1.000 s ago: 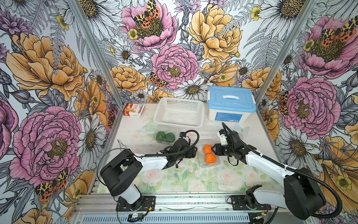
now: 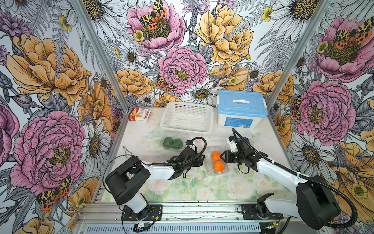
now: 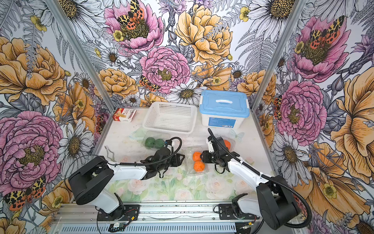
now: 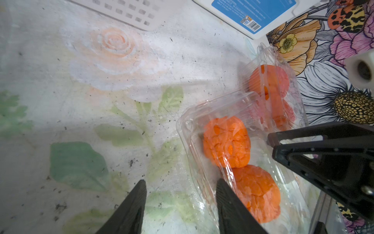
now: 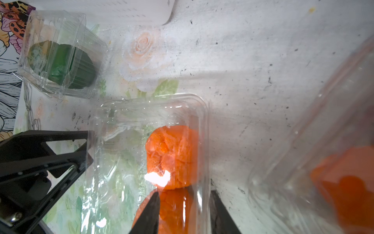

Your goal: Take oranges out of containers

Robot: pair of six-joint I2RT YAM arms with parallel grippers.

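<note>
A clear clamshell container (image 5: 113,117) holds two oranges (image 2: 215,156) in the middle of the table. My left gripper stands at its left wall, fingers apart; whether they touch it is unclear. From the other side, my right gripper has its fingertips apart over the container's right wall, by the lower orange (image 5: 163,218). A second clear container with orange fruit (image 4: 268,83) stands behind it to the right, largely hidden by my right arm in the top left view.
A container of green fruit (image 2: 172,142) is left of centre. At the back are a white basket (image 2: 187,117), a blue-lidded box (image 2: 241,105) and a small carton (image 2: 139,115). The front table is clear.
The container with two oranges has shifted very slightly left since a second ago. Both arms stand almost where they were.
</note>
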